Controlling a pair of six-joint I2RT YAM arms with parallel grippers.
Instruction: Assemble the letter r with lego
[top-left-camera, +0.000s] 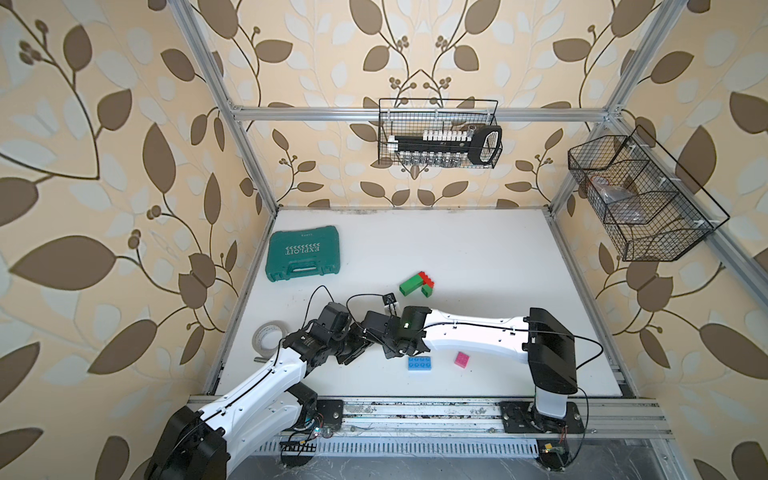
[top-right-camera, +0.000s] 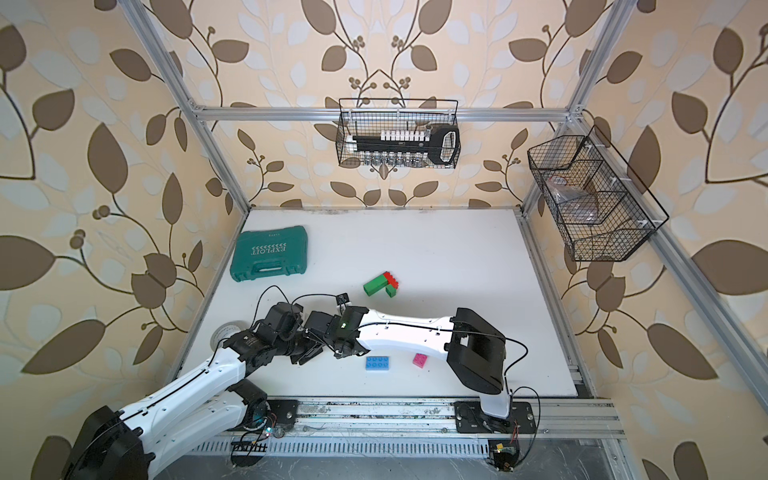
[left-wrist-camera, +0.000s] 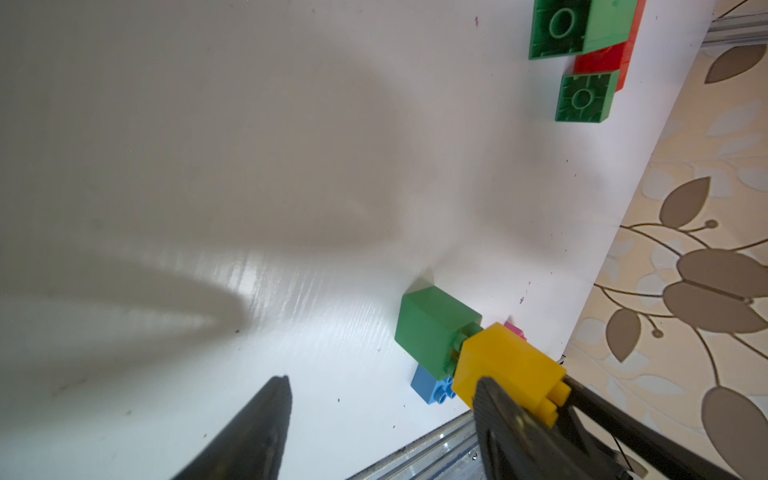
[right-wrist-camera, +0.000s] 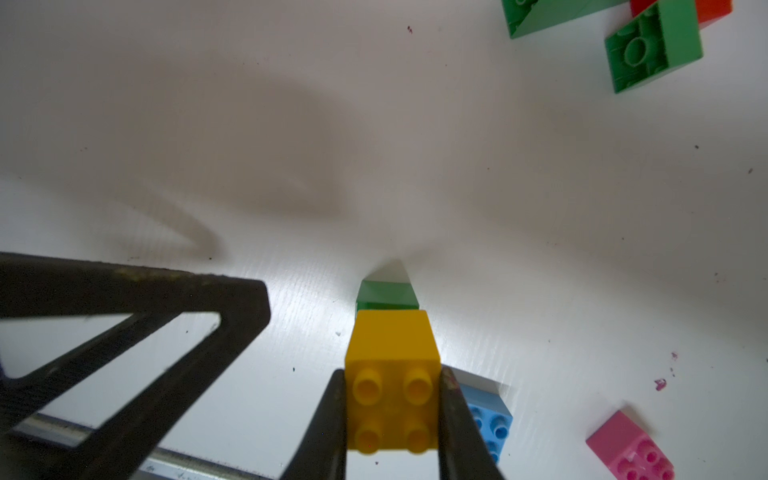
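Note:
A yellow brick (right-wrist-camera: 392, 344) is just above a green brick (right-wrist-camera: 387, 294), and my right gripper is shut on the yellow one. My left gripper stands apart-fingered beside them, nothing between its fingers; the pair is at its right finger in the left wrist view. Green bricks (left-wrist-camera: 596, 20) with a red brick (left-wrist-camera: 600, 60) lie farther back on the table. A blue brick (top-left-camera: 419, 363) and a pink brick (top-left-camera: 461, 359) lie on the front part of the table.
The white table (top-left-camera: 488, 248) is mostly clear at the back and right. A green case (top-left-camera: 302, 253) lies at the back left, a tape roll (top-left-camera: 269, 340) at the left. Both arms crowd together at the front centre. Wire baskets hang on the frame.

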